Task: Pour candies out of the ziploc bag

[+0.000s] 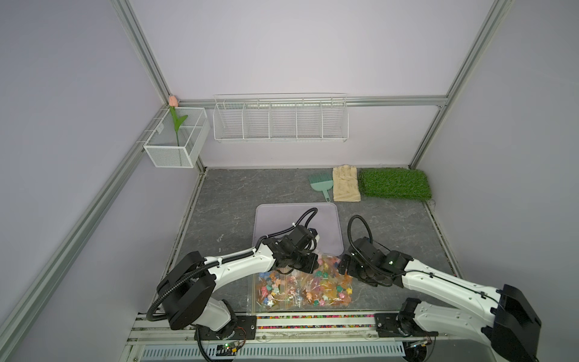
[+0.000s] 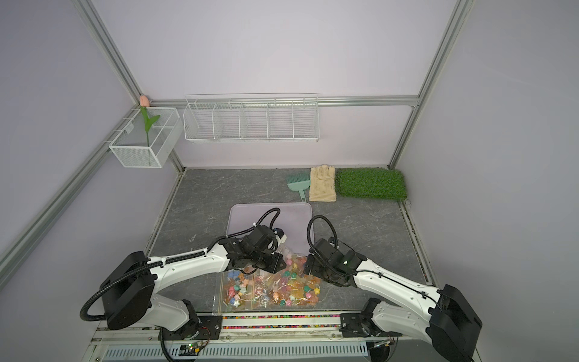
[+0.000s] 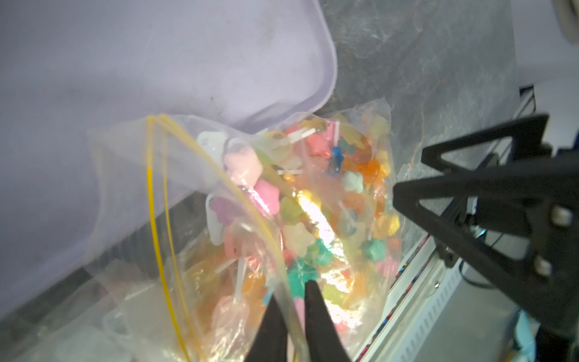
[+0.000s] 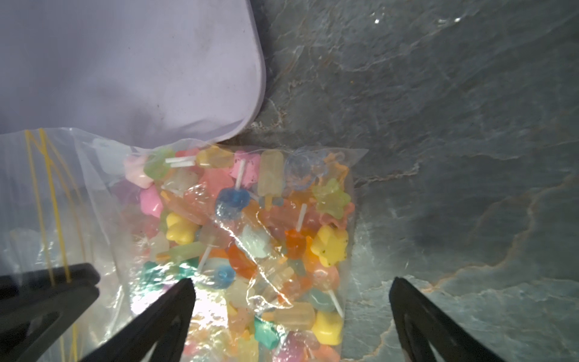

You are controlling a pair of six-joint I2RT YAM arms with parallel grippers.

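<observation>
A clear ziploc bag of colourful candies lies flat in front of the lilac tray. Its mouth, edged with yellow zip lines, faces left and stands partly raised. My left gripper is at that mouth. Its fingertips are close together, with the bag's clear film running down to them; whether they pinch it cannot be made out. Over the bag's right side my right gripper is open, one finger above the candies and the other above bare table.
More bagged candies lie to the left, partly under my left arm. At the back are a green dustpan, a glove and a grass mat. Grey table is free right of the tray.
</observation>
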